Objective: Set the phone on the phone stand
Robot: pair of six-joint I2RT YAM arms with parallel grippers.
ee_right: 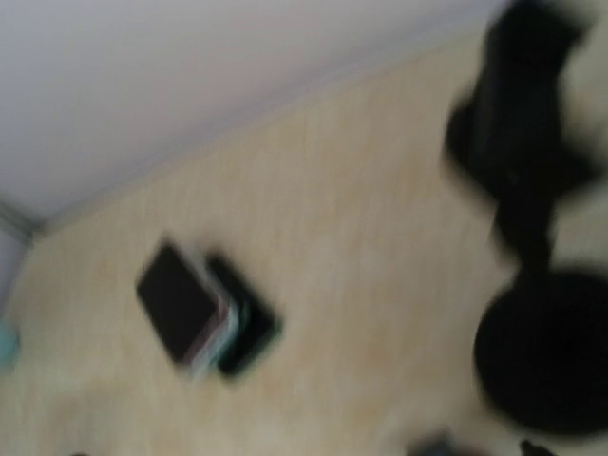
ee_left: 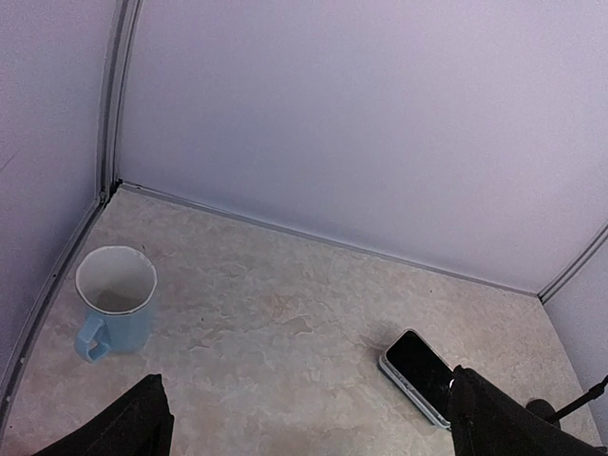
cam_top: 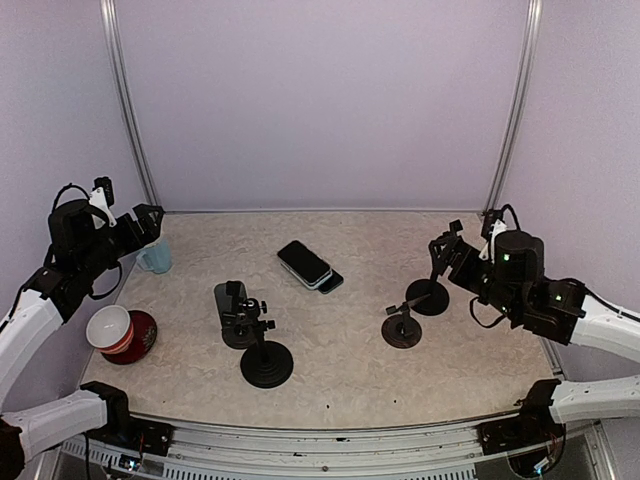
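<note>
A black phone in a silver case lies at the middle of the table on a second dark phone; the left wrist view shows the phone too. Black stands stand at left-middle and at right, with a lower one beside the latter. Which is the phone stand I cannot tell. My left gripper is open and empty above the left side. My right gripper is open over the right stands. The right wrist view is blurred, with the phones left of a stand.
A light blue mug is at the back left, and bowls on a red plate are at the front left. The back middle of the table is mostly clear. White walls enclose back and sides.
</note>
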